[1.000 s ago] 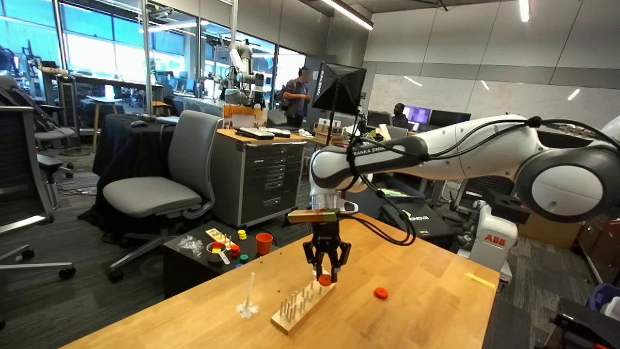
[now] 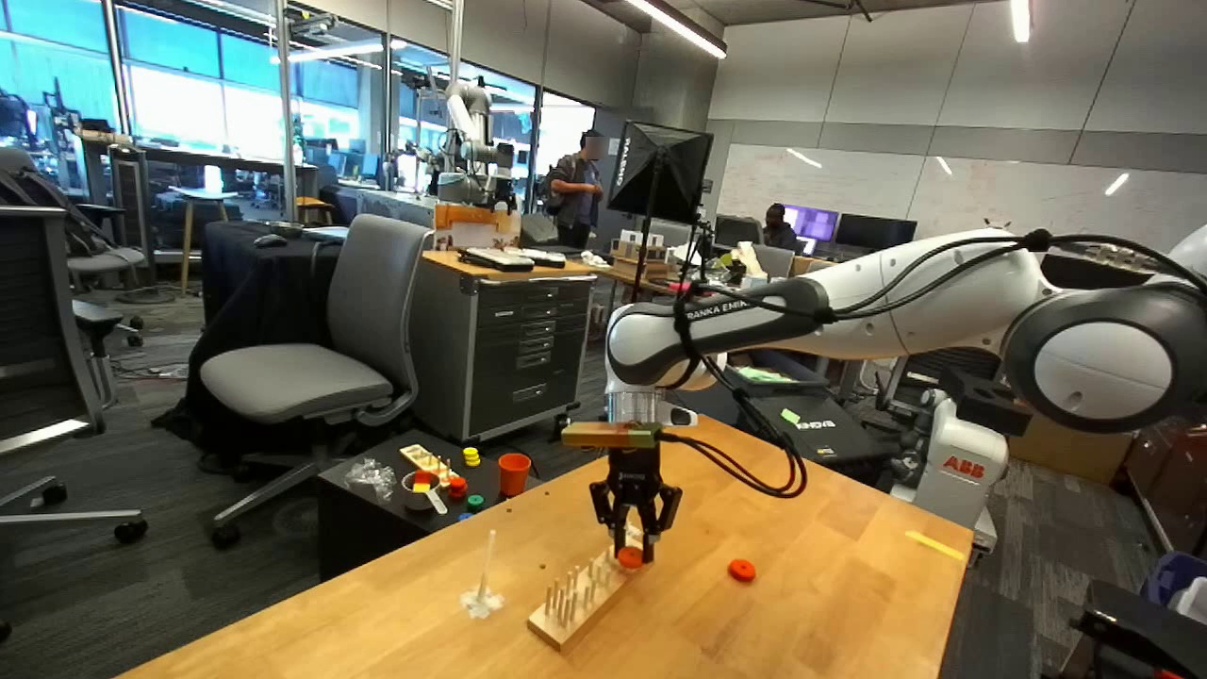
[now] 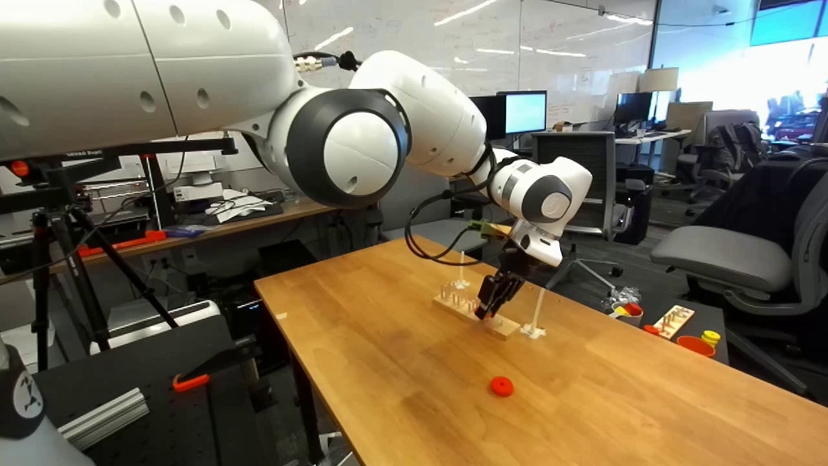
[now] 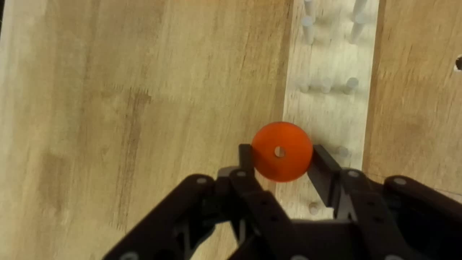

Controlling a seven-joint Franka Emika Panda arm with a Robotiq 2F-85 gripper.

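An orange-red disc [image 4: 282,164] with a small centre hole is pinched between the fingertips of my gripper, which is shut on its sides. In the wrist view the disc overlaps the left edge of the wooden peg board [image 4: 329,117]; whether it touches the board cannot be told. Bare pegs [image 2: 573,590] rise from the board's near part in exterior view 1, while the gripper [image 2: 631,554] is over its far end. A second red disc [image 2: 741,571] lies flat on the table, apart from the board; exterior view 2 also shows this loose disc [image 3: 502,386].
A thin upright rod [image 2: 487,571] is taped to the table left of the board, and another rod [image 3: 536,310] stands by the board's right end in exterior view 2. The low black side table [image 2: 359,532] holds an orange cup [image 2: 512,473] and small parts. Much of the tabletop is bare.
My gripper has come down slightly with the disc still between its fingers, closer to the board's far end. The peg board and the loose disc have stayed where they were.
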